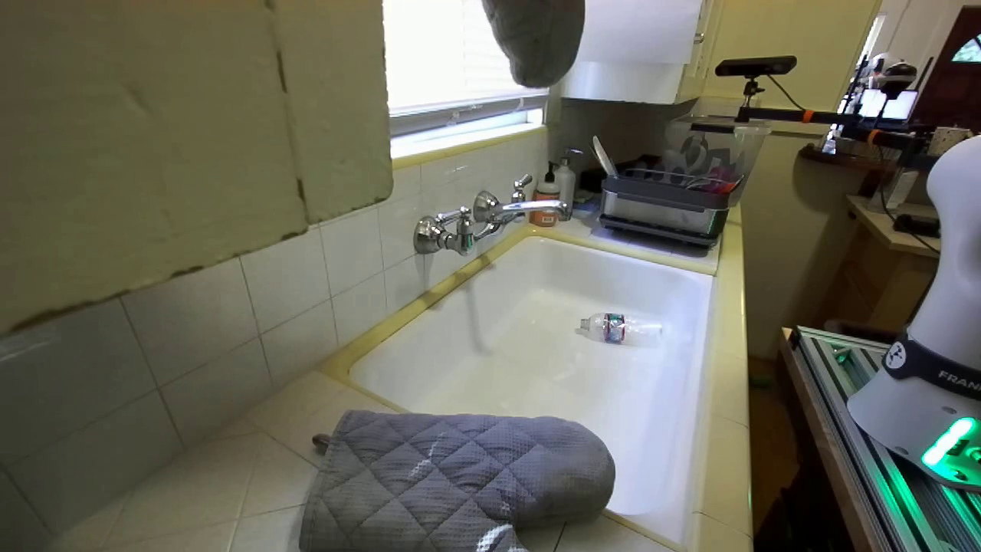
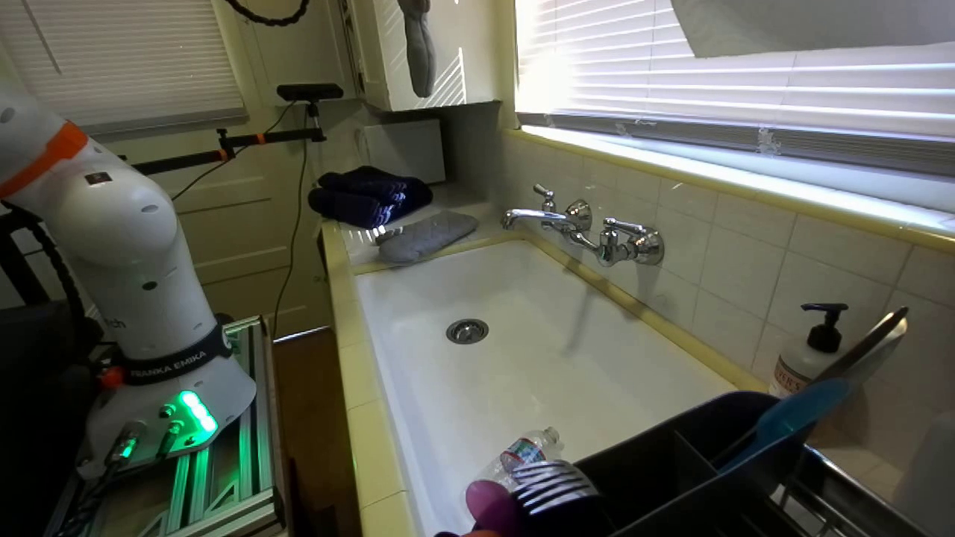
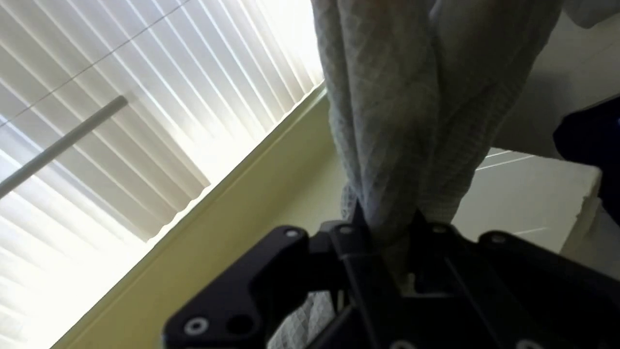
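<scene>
My gripper is shut on a grey quilted oven mitt (image 3: 383, 116), whose gathered cloth runs up from between the fingers in the wrist view. Exterior view 1 shows the lower end of this held mitt (image 1: 540, 41) high in front of the window, well above the counter. It appears as a narrow grey shape by the cabinet in exterior view 2. Neither exterior view shows the gripper itself. A second grey mitt (image 1: 460, 478) lies flat on the tiled counter at the sink's near end, partly over the rim.
The white sink (image 1: 497, 368) holds a clear plastic bottle (image 1: 621, 328). Wall taps (image 1: 497, 210) jut over it. A dish rack (image 1: 662, 202) and soap bottles (image 1: 545, 198) stand at the far end. Dark folded cloth (image 2: 368, 195) lies behind the counter mitt. A cabinet (image 2: 456, 54) hangs above.
</scene>
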